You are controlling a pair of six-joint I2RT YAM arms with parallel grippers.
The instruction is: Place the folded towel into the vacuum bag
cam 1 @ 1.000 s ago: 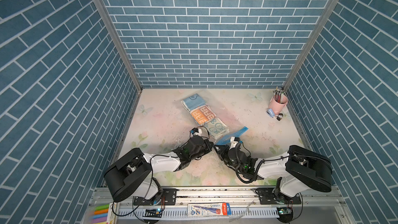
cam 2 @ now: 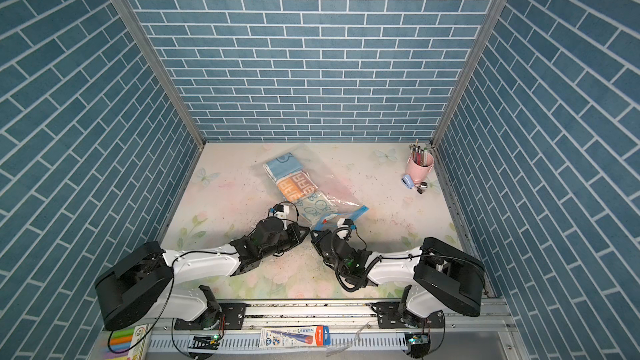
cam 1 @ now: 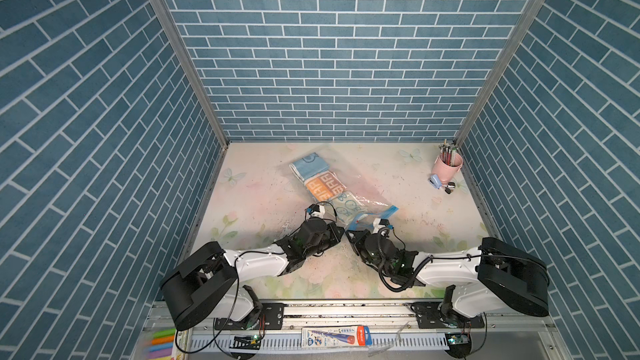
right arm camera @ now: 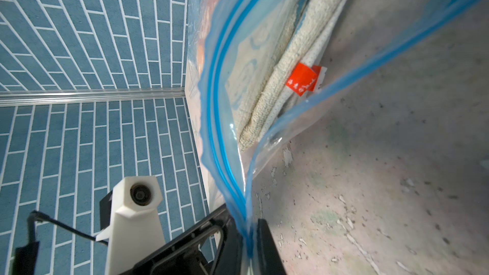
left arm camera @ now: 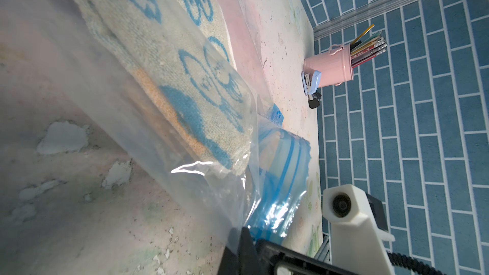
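The clear vacuum bag [cam 1: 360, 193] lies slantwise on the table, its blue zip mouth [right arm camera: 216, 86] toward the arms. Seen through the film, one folded towel [cam 1: 326, 185], blue, orange and cream, lies within the bag; the cream part is near the mouth. A red tag [right arm camera: 301, 79] on the towel shows in the right wrist view. My right gripper is shut on the bag's blue zip edge. Clear film gathers at the tips of my left gripper, which is shut on the bag close beside the right one.
A pink cup of pencils [cam 1: 448, 163] stands at the far right, with a small light blue item [cam 1: 435, 180] beside it. The table around the bag is otherwise clear. A boxed item [cam 1: 335, 336] lies on the front rail.
The right gripper has shifted slightly rightward and the blue mouth has changed shape, its edge raised. The film over the towel's near end looks more creased and shiny. The left gripper is nearly still.
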